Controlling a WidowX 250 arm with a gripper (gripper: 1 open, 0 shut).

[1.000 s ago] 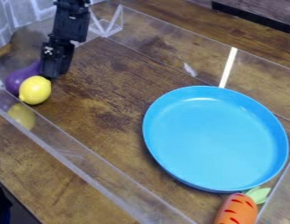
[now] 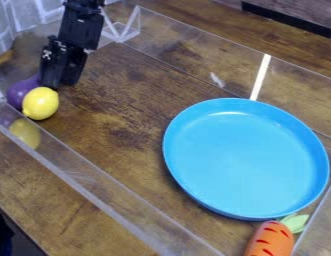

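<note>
My black gripper [image 2: 61, 62] hangs at the upper left, just above and behind a purple object [image 2: 21, 92], which is partly hidden behind a yellow lemon-like toy [image 2: 41, 103]. Whether its fingers are open or shut, or hold anything, I cannot tell. A blue plate [image 2: 245, 158] lies on the wooden floor at the right.
An orange toy carrot [image 2: 271, 240] lies at the bottom right by the clear wall. Transparent walls [image 2: 108, 198] bound the area, close by the lemon on the left. The middle of the floor is clear.
The gripper has shifted very slightly to the left. The other objects look essentially unchanged.
</note>
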